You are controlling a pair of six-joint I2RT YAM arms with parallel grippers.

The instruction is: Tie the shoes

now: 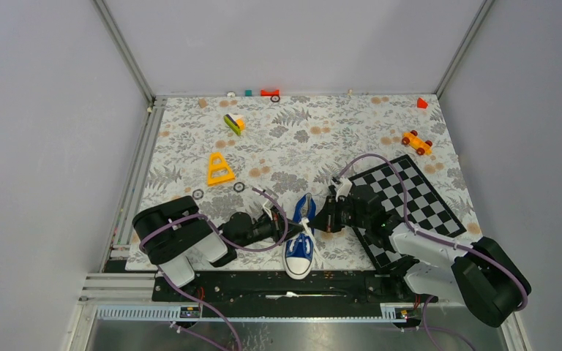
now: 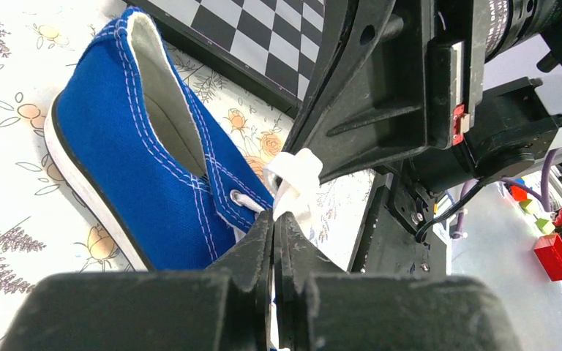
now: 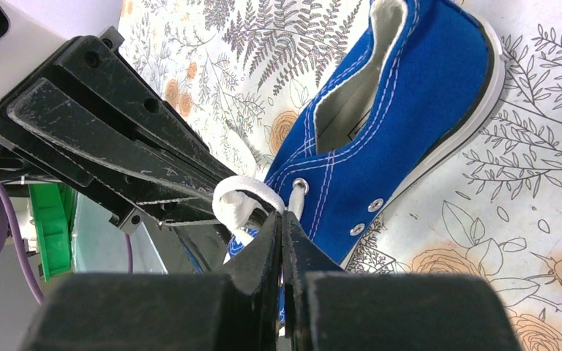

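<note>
The blue shoe [image 1: 298,247] with a white toe lies near the table's front edge, its opening facing away. My left gripper is shut above the tongue, with white lace [image 2: 297,175] rising from its tips in a curl beside the right gripper's fingers. My right gripper is also shut; in the right wrist view a lace loop [image 3: 251,188] bends over the left gripper's fingers [image 3: 190,164] and runs into the right tips. A lace strand [image 1: 315,248] hangs over the shoe's right side. The lower lacing is mostly hidden behind the fingers.
A checkered board [image 1: 417,201] lies under the right arm. Farther back are a yellow triangle [image 1: 219,175], a small orange toy car [image 1: 416,142] and a green-yellow piece [image 1: 233,126]. The back middle of the table is mostly clear.
</note>
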